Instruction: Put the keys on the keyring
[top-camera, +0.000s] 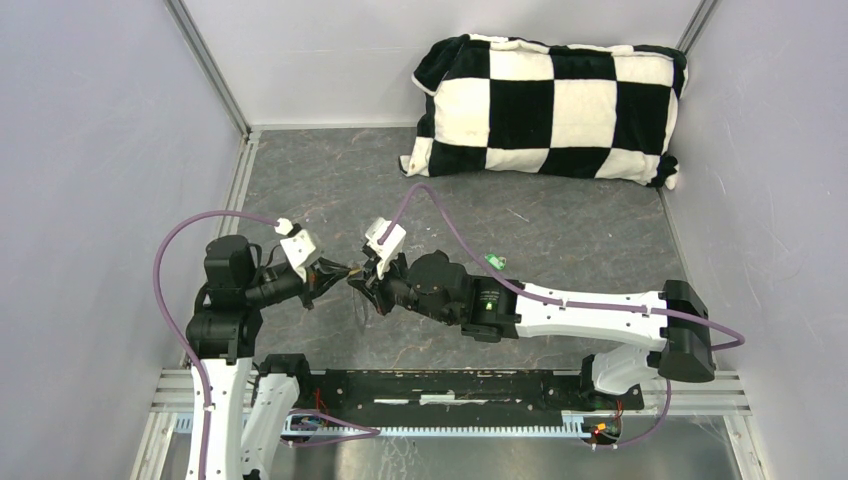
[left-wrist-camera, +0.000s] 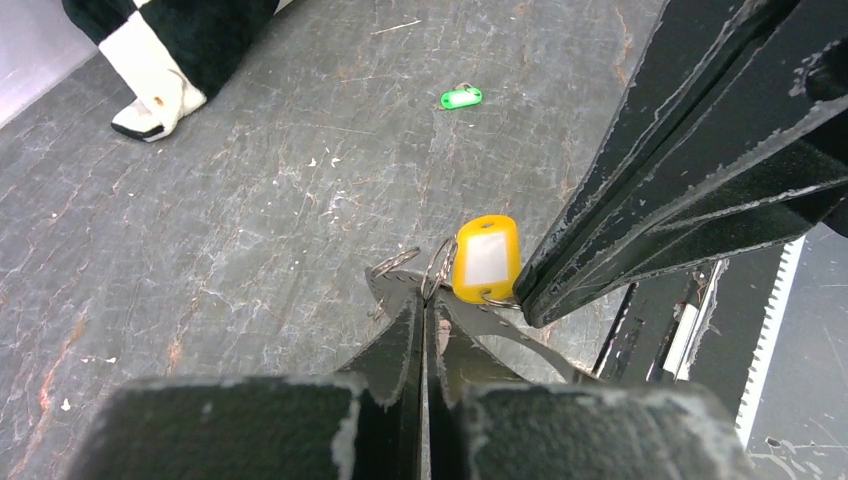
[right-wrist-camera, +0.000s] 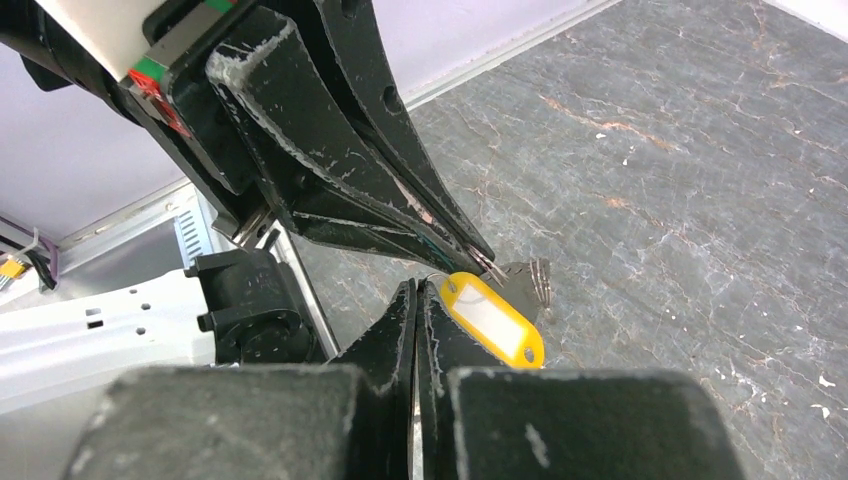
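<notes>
In the left wrist view, my left gripper is shut on a grey metal keyring (left-wrist-camera: 395, 286), a curved flat piece with thin wire rings (left-wrist-camera: 440, 264) at its end. A yellow key tag (left-wrist-camera: 488, 258) with a white label is right beside those rings. My right gripper is shut on the small wire ring of this tag (right-wrist-camera: 492, 318). Whether the tag's ring is linked to the keyring cannot be made out. Both grippers meet tip to tip at the left of the top view. A green tag (top-camera: 496, 261) lies on the floor.
A black and white checkered cushion (top-camera: 555, 110) fills the back right. Grey walls (top-camera: 90, 150) enclose the sides. The grey floor (top-camera: 320, 180) is open behind the grippers, and a white toothed rail (top-camera: 480, 431) runs along the front.
</notes>
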